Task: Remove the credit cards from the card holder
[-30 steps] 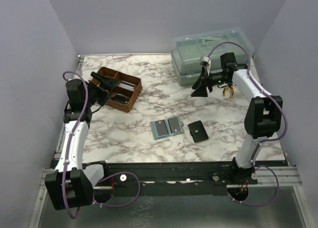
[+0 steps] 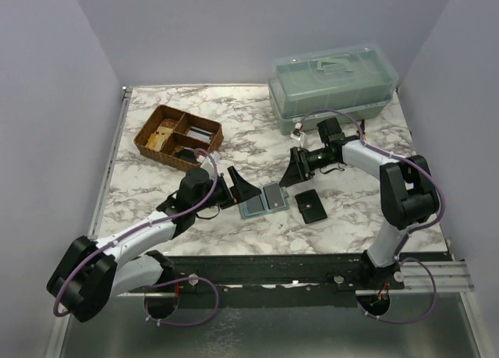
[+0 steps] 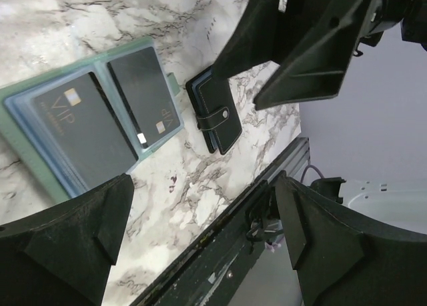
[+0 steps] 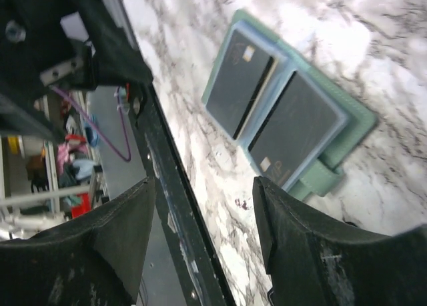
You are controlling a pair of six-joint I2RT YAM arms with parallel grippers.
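Note:
A teal card holder (image 2: 274, 196) lies open on the marble table, a dark card in each clear pocket; in the left wrist view the cards (image 3: 87, 119) show VIP lettering. My left gripper (image 2: 243, 182) hangs just above the holder's left side, open, with the holder below its fingers. My right gripper (image 2: 294, 167) is above the holder's upper right, open, nothing between its fingers. In the right wrist view the holder (image 4: 357, 119) sits ahead of that gripper's fingers.
A closed black wallet (image 2: 312, 208) lies right of the holder. A divided brown box (image 2: 144, 133) is at back left, a lidded clear container (image 2: 331, 89) at back right. The table's near edge is just below the holder.
Both grippers have come toward the holder: the left from over the brown box toward the right and front, the right down from beside the clear container, slightly left.

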